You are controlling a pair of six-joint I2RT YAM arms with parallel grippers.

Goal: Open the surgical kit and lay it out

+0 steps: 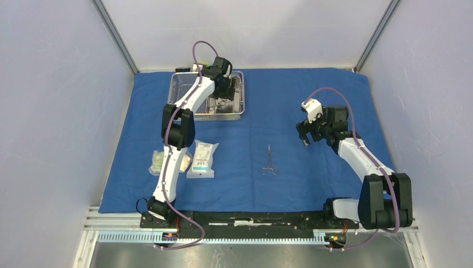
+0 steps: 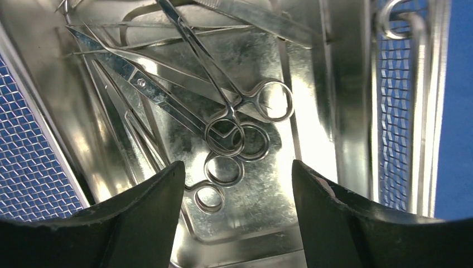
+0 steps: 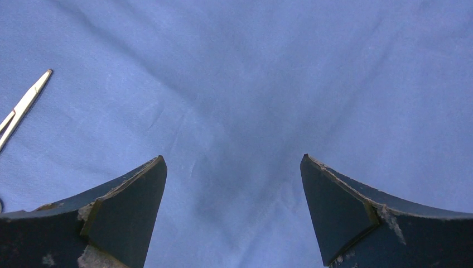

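At the back left stands a wire-mesh basket (image 1: 177, 95) with a metal tray (image 2: 262, 192) inside it. In the left wrist view several scissor-like tools lie crossed over each other in the tray, among them a ring-handled clamp (image 2: 226, 106), scissors (image 2: 140, 82) and a wide flat tool (image 2: 262, 22). My left gripper is over the tray, fingers apart, nothing between its fingers. One ring-handled clamp (image 1: 270, 162) lies by itself on the blue cloth; its tip (image 3: 33, 100) shows at the left of the right wrist view. Above bare cloth at the right, my right gripper stands open and empty.
Clear packets hold white gauze (image 1: 202, 159) and a green item (image 1: 158, 162) at the front left. Small boxes (image 1: 183, 70) stand behind the basket. The middle and right of the blue cloth (image 1: 279, 100) are mostly free.
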